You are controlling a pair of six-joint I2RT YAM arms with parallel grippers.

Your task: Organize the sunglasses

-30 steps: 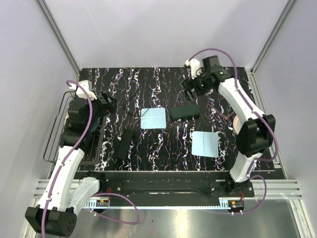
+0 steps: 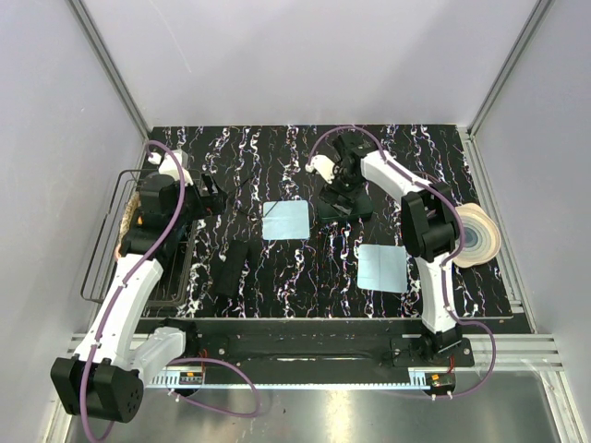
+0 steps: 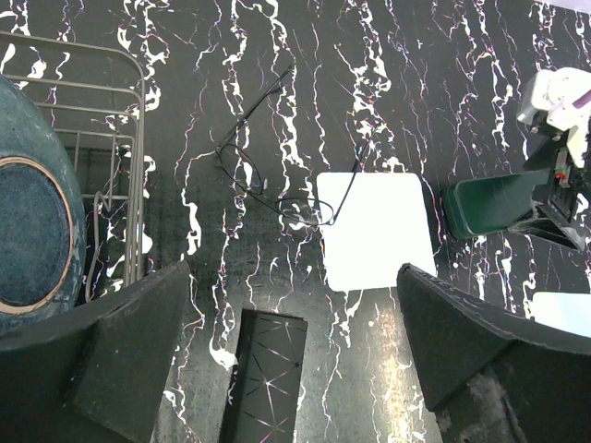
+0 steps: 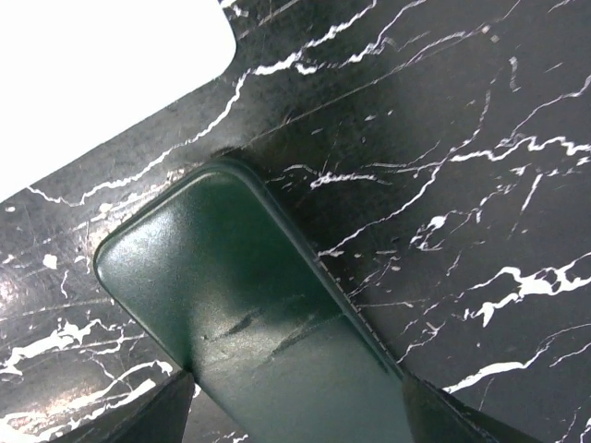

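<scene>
Black wire-framed glasses (image 3: pixel 277 208) lie unfolded partly on a light cloth (image 2: pixel 285 227), left of a dark green glasses case (image 2: pixel 360 210). My right gripper (image 2: pixel 337 201) is open around that case, low over it; the case fills much of the right wrist view (image 4: pixel 240 268). A black case (image 2: pixel 231 269) lies front left. My left gripper (image 2: pixel 205 192) is open above the table near the rack, nothing between its fingers.
A metal rack (image 2: pixel 109 247) stands at the left with a blue-green object (image 3: pixel 37 240) in it. A second cloth (image 2: pixel 382 269) lies front right, a stack of round dishes (image 2: pixel 476 235) at the right.
My right arm has moved left and toward the front, down onto the green case. My left arm has shifted slightly toward the right.
</scene>
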